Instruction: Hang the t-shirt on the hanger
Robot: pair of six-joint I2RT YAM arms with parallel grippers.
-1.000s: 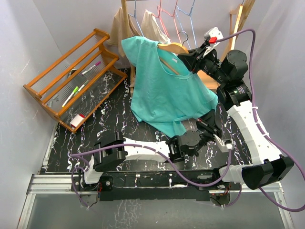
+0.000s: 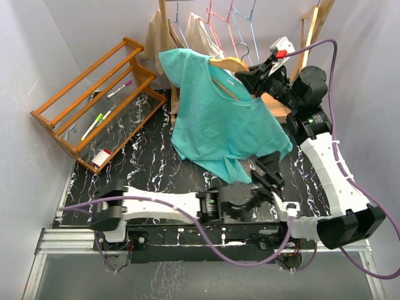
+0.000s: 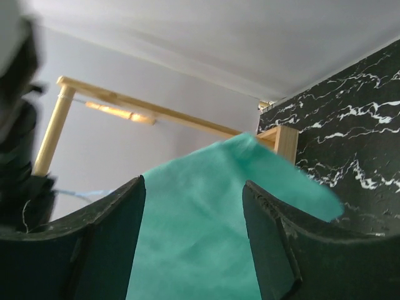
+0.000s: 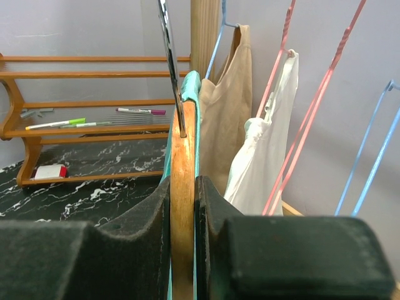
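Observation:
The turquoise t-shirt [image 2: 219, 131] drapes from a wooden hanger [image 2: 225, 64] [image 4: 183, 156], whose metal hook rises between it and the rail. My right gripper [image 2: 250, 80] is shut on the hanger, which stands vertical between its fingers in the right wrist view. My left gripper [image 2: 269, 165] is blurred, at the lower right hem of the shirt; in the left wrist view its fingers stand apart, with turquoise cloth [image 3: 194, 225] beyond and between them, not clearly gripped.
Pink and blue hangers hang at the back with beige and white cloths [image 4: 265, 144]. A wooden rack [image 2: 100, 103] with pens stands at the left. The dark marble floor is clear around the lower left of the shirt.
My left arm has shifted, now blurred in motion near the hem, and the shirt's lower right corner reaches further right. My right arm is nearly still.

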